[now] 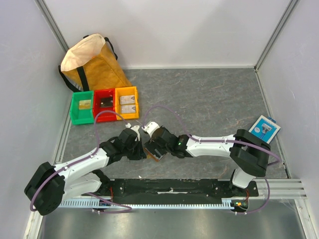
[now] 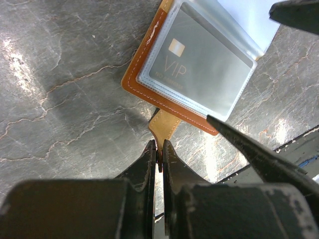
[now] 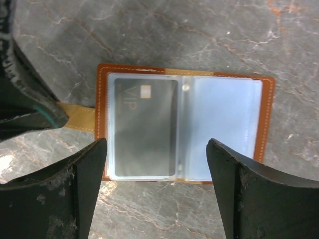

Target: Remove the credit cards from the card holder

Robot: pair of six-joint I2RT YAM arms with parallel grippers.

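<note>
The card holder (image 3: 224, 124) lies open on the marble surface in the right wrist view, a grey VIP card (image 3: 144, 129) in its left sleeve and a pale blue sleeve on the right. My left gripper is shut on the holder's tan strap (image 2: 164, 124), as the left wrist view shows. My right gripper is open above the holder, with the holder visible between and beyond its fingertips. In the top view (image 1: 154, 149) both grippers largely cover the holder.
Green (image 1: 73, 114), red (image 1: 107, 117) and yellow (image 1: 129, 116) bins stand at the back left before a yellow bag (image 1: 99, 69). A blue-white item (image 1: 264, 129) lies at the far right. The surface behind the arms is clear.
</note>
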